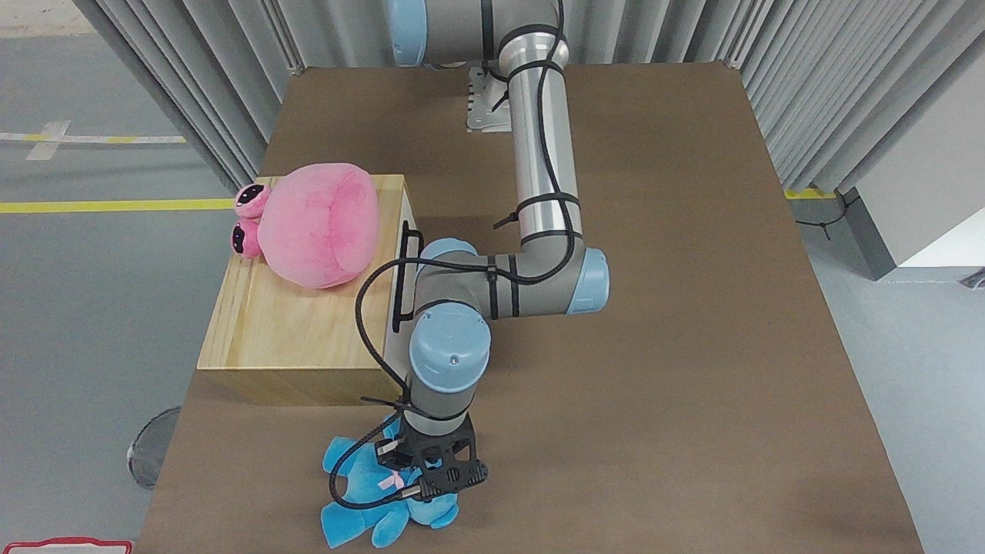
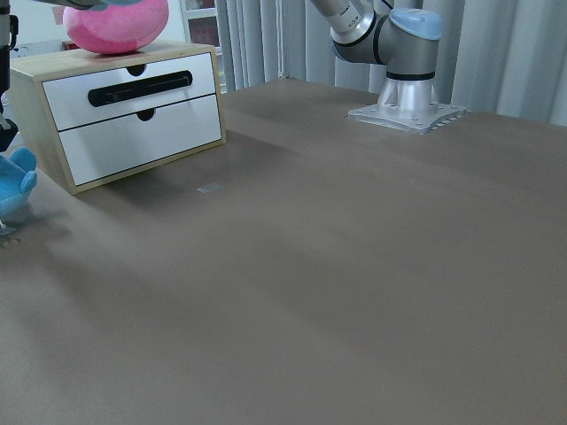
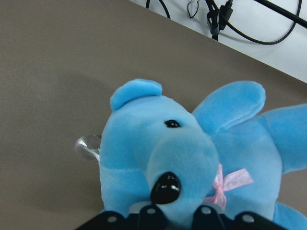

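A blue plush bear (image 3: 158, 143) with a black nose and pink bow lies near the table's near end, partly under my gripper (image 1: 432, 466) in the front view. In the wrist view my gripper has its dark finger parts at the bottom edge, over the bear's muzzle; whether they are shut on it I cannot tell. In the left view the bear (image 2: 12, 184) is at the far left edge, under the arm's end, mostly out of frame.
A wooden drawer box (image 1: 295, 337) with white fronts stands behind the bear, a round pink plush (image 1: 314, 226) on top. The table's right side (image 1: 683, 369) is clear. A table edge with cables beyond it shows in the wrist view.
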